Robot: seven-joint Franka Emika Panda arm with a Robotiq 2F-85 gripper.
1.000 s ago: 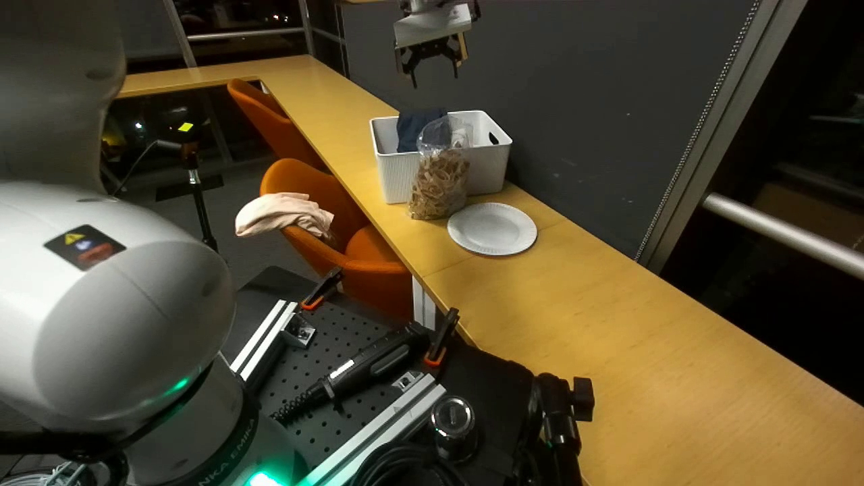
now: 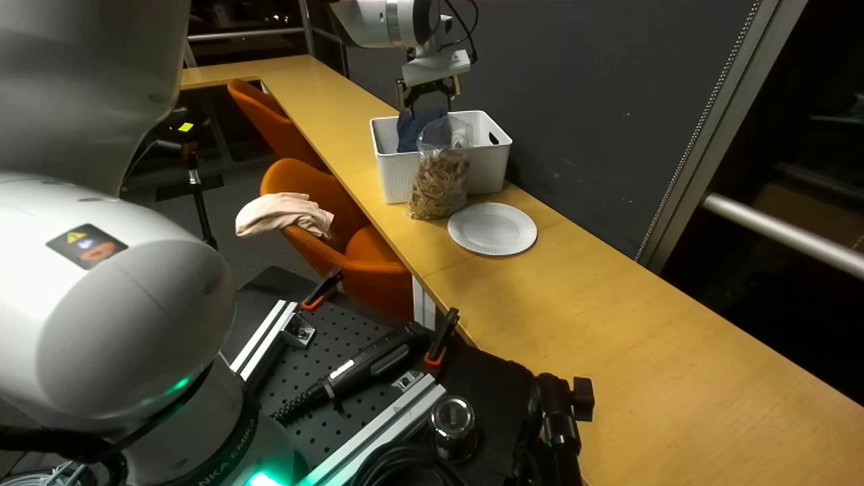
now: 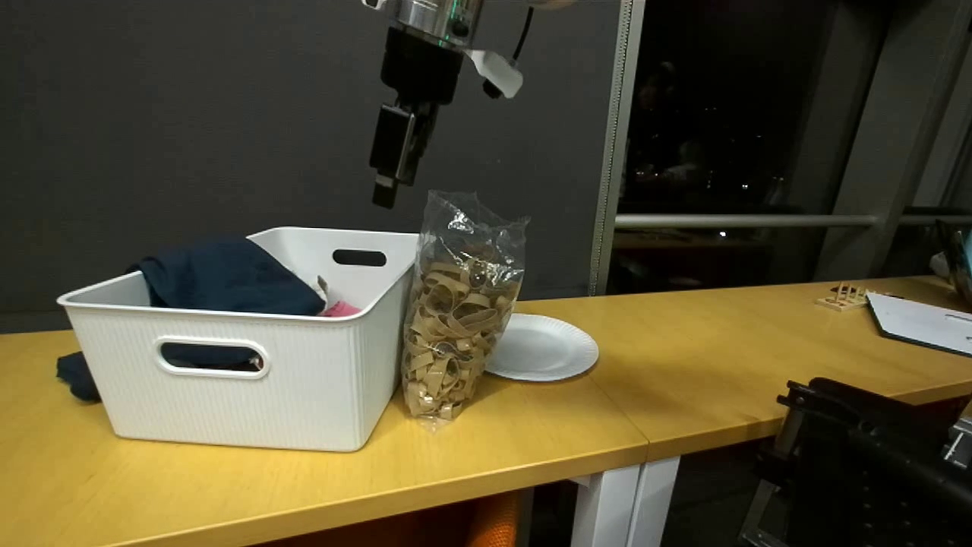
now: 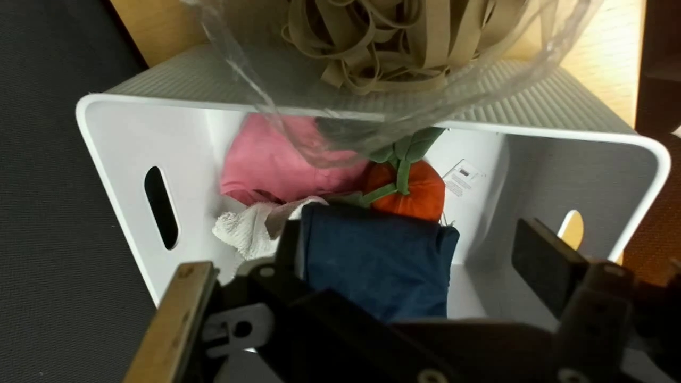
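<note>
My gripper (image 2: 430,112) hangs above the white bin (image 2: 397,174), its fingers wide apart and nothing between them. From the wrist camera, one dark finger (image 4: 291,248) shows at the left of a folded navy cloth (image 4: 376,255) and the other finger (image 4: 547,258) well to its right. That cloth drapes over the bin's left rim in exterior view 2. Also inside the bin lie a pink cloth (image 4: 281,159), a whitish cloth (image 4: 249,230) and an orange item with green leaves (image 4: 412,191). The fingertips (image 3: 384,194) are above the rim, touching nothing visible.
A clear bag of tan bands (image 3: 460,328) stands against the bin, its open top rising above the rim. Beside it lies a white plate (image 2: 492,229). A dark wall runs behind the table (image 2: 648,348), which is clear toward the front right.
My gripper has come down from high above the bin to just over it, with its fingers still apart. The bin, bag and plate have stayed put.
</note>
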